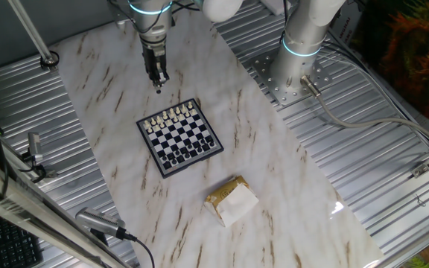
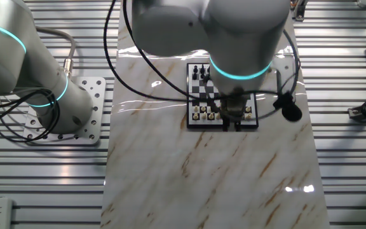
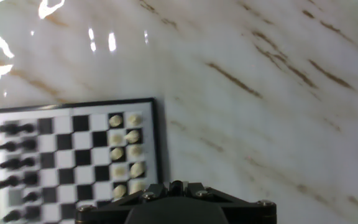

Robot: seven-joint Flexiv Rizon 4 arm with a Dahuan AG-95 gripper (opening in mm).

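Note:
My gripper (image 1: 158, 88) hangs above the table beside the chessboard (image 1: 152, 154), off the edge where the white pieces (image 1: 171, 115) stand. Its fingers come together at the bottom edge of the wrist view, so it looks shut, and nothing shows between them. White pieces (image 3: 132, 152) line the board's right side in the wrist view, with black pieces (image 3: 17, 163) along the left. The middle squares are empty. From one exterior camera, the arm and its cables cover part of the board (image 2: 190, 95).
A gold and white packet (image 1: 233, 202) lies on the marble table (image 1: 289, 201) past the black pieces' side. My own base (image 1: 293, 78) stands beside the table. A camera on a stand (image 1: 101, 223) is at the near left edge. Much of the tabletop is bare.

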